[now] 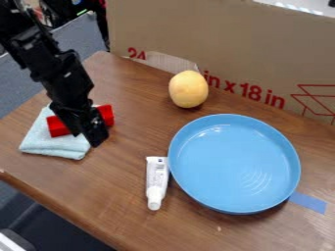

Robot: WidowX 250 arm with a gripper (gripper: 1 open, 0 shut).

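Observation:
My gripper (pixel 86 124) is open, low over a red block (pixel 59 126) that lies on a folded pale blue cloth (pixel 50 144) at the left of the table. The gripper's body hides the middle of the block; its two ends show on either side. A white tube (pixel 156 183) lies upright in the view, left of a blue plate (pixel 236 165). A yellow round object (pixel 189 89) sits behind them.
The wooden table (pixel 137 224) has free room at the front and middle. A cardboard box (pixel 249 44) stands along the back. The table's left edge drops to a dark floor.

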